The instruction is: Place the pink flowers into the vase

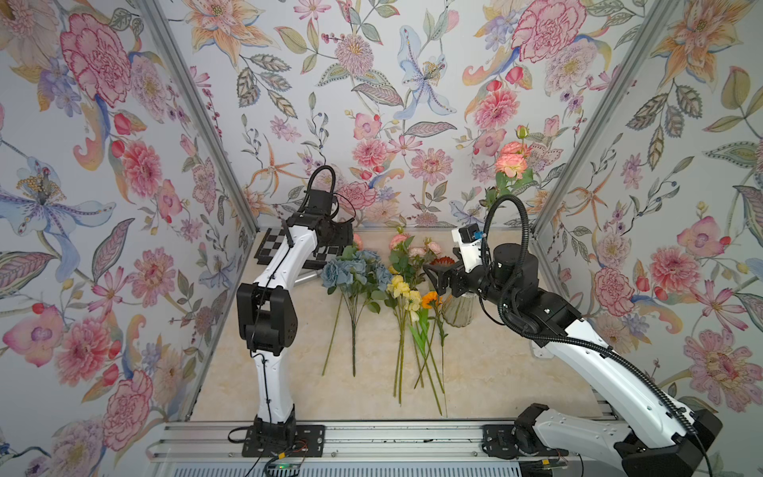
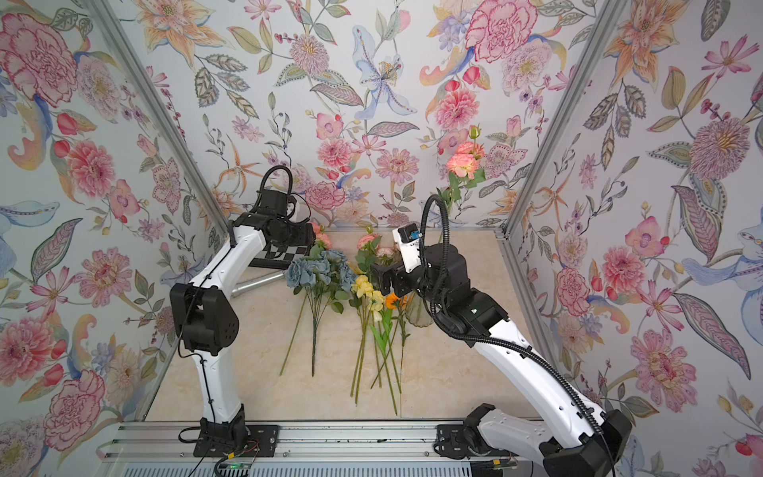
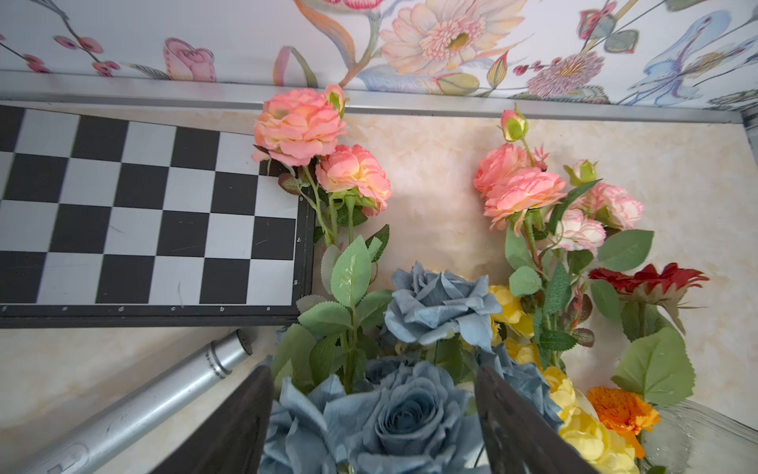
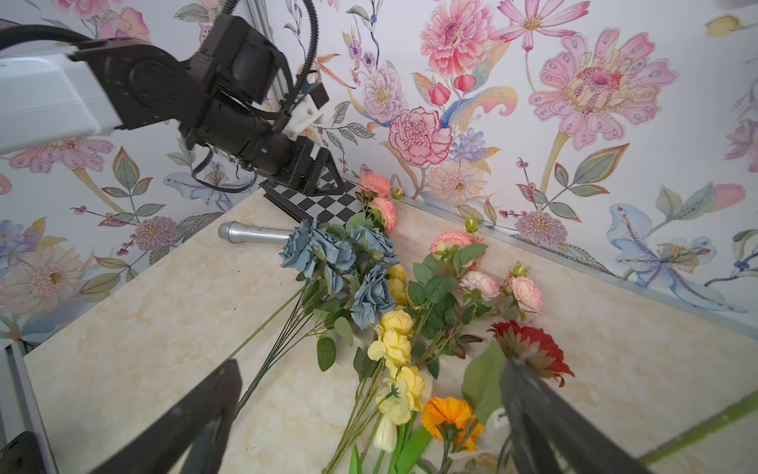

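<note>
A pink rose spray [image 1: 511,165] stands upright in the glass vase [image 1: 457,312], which is partly hidden behind my right arm. More pink flowers lie on the table: two blooms [image 3: 297,128] beside the checkerboard, and a cluster [image 3: 521,193] to their right. My left gripper [image 1: 341,234] hangs open at the back left above the blue roses [image 3: 414,414], nothing between its fingers. My right gripper [image 1: 438,276] is open in front of the vase, above the yellow [image 4: 398,387] and orange flowers, empty.
A checkerboard [image 3: 118,213] and a metal tube [image 3: 150,410] lie at the left. A red flower [image 4: 530,347] lies by the vase. The front left of the table is clear.
</note>
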